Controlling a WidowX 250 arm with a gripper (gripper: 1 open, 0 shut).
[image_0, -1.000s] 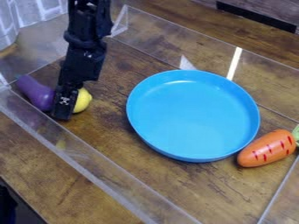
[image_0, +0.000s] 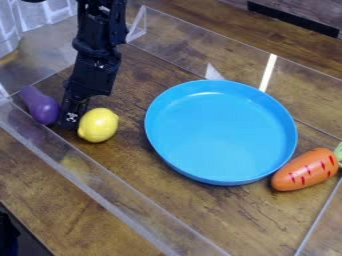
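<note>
My gripper (image_0: 70, 108) reaches down from the top left to the wooden floor, shut as far as shows, with its tips low between a purple eggplant (image_0: 42, 106) and a yellow lemon (image_0: 98, 124). The lemon lies just right of the fingertips; I cannot tell whether they touch. Part of the eggplant's right side is close against or behind the gripper. A blue plate (image_0: 221, 133) sits empty to the right.
An orange carrot (image_0: 305, 170) lies right of the plate at the edge of the view. Clear plastic walls run along the left and front. The wooden surface behind the plate is free.
The lemon has shifted a little further right and now lies nearer the viewer than a second ago. The gripper has moved only slightly.
</note>
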